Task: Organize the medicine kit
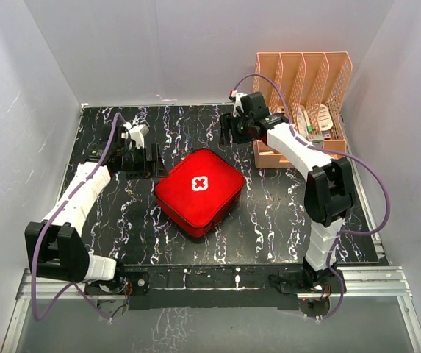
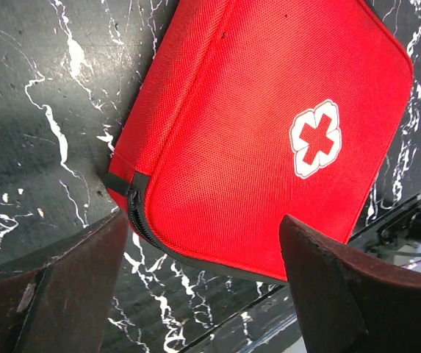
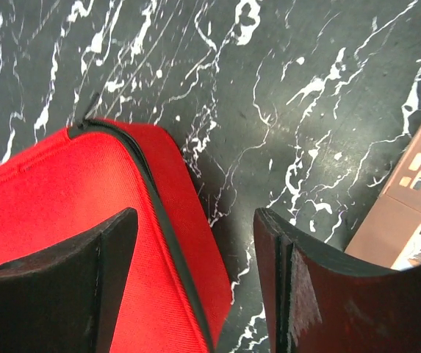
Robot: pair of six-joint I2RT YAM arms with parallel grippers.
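The red medicine kit [image 1: 200, 193] with a white cross lies closed on the dark marbled table, its lid down; whether it is zipped I cannot tell. My left gripper [image 1: 148, 165] stands open at the kit's left, above one zippered corner [image 2: 138, 209], with nothing between its fingers. My right gripper [image 1: 228, 126] is open and empty above the table at the kit's back right, over a zippered edge [image 3: 151, 191].
A peach divided organizer [image 1: 272, 158] holding small boxes and packets stands at the back right, close to my right gripper. The table [image 1: 265, 228] is clear in front and at the back left.
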